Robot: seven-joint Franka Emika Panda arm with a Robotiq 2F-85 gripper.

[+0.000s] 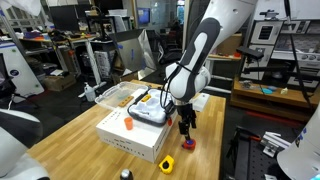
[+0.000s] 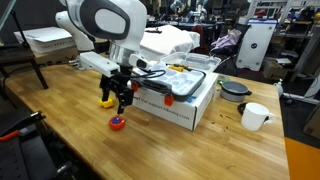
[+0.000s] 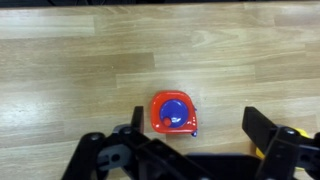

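A small red object with a round blue top [image 3: 173, 111] lies on the wooden table, in the wrist view centred between the gripper's fingers but below them. My gripper is open, with nothing held. In exterior view 1 the gripper [image 1: 188, 128] hangs just above the red and blue object [image 1: 188, 146]. From the other side, in exterior view 2, the same red and blue object [image 2: 117, 123] sits on the table slightly below the gripper [image 2: 122, 104]. A yellow round object [image 1: 166, 163] rests close by, partly visible as a yellow edge [image 3: 284, 140] in the wrist view.
Beside the arm stands a white box [image 1: 133, 137] with a grey tray [image 2: 187, 80] on top. A white mug [image 2: 255, 117] and a dark pan [image 2: 233, 90] are on the table to the right of it. Open tabletop [image 2: 190, 150] lies in front of the box.
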